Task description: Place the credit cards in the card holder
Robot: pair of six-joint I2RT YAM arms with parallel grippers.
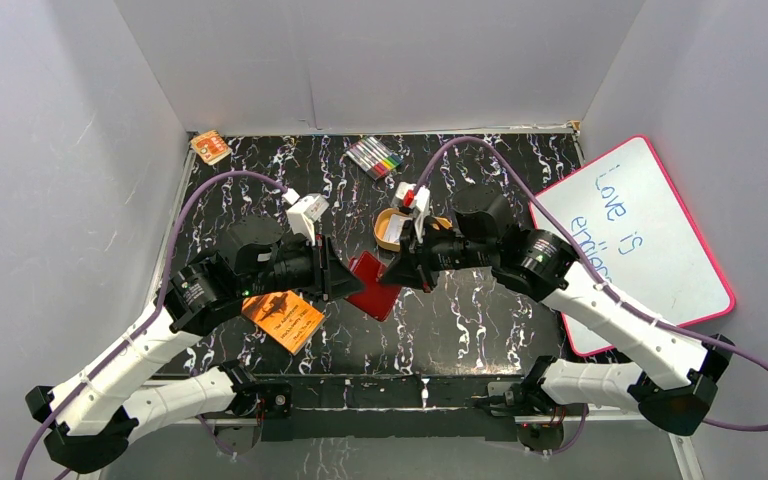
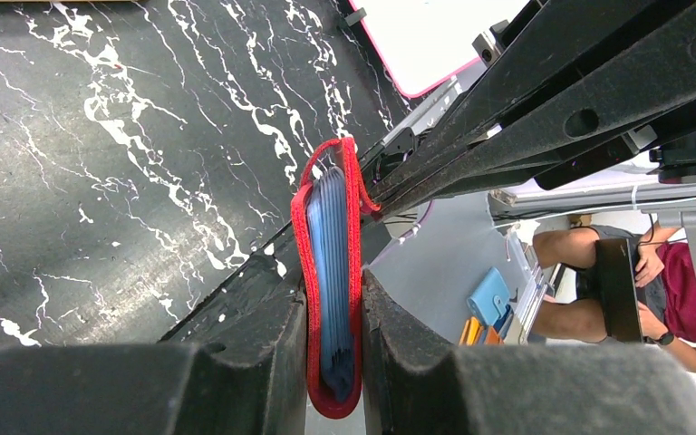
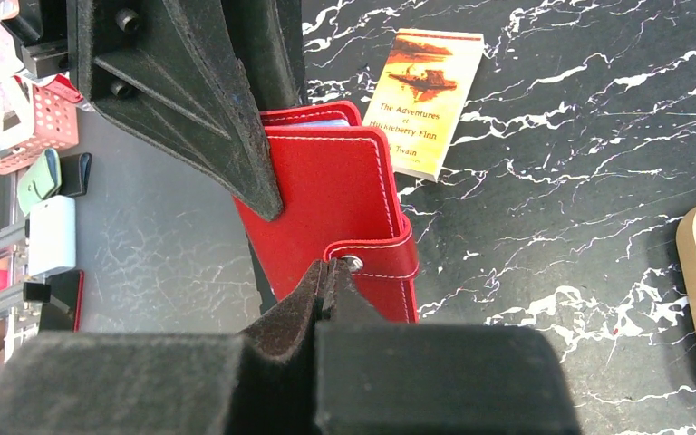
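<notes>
A red card holder (image 1: 374,290) is held upright between the arms above the table. My left gripper (image 1: 354,280) is shut on it; in the left wrist view its blue inner sleeves (image 2: 331,272) show between the red covers. My right gripper is shut, its tips at the holder's snap strap (image 3: 372,258), with nothing clearly between them. A yellow tray (image 1: 391,229) with white contents, possibly cards, lies behind the holder, partly hidden by the right arm.
An orange book (image 1: 283,320) lies front left, a smaller book (image 1: 211,146) back left, markers (image 1: 374,157) at the back. A whiteboard (image 1: 650,260) is at the right. The front middle of the table is clear.
</notes>
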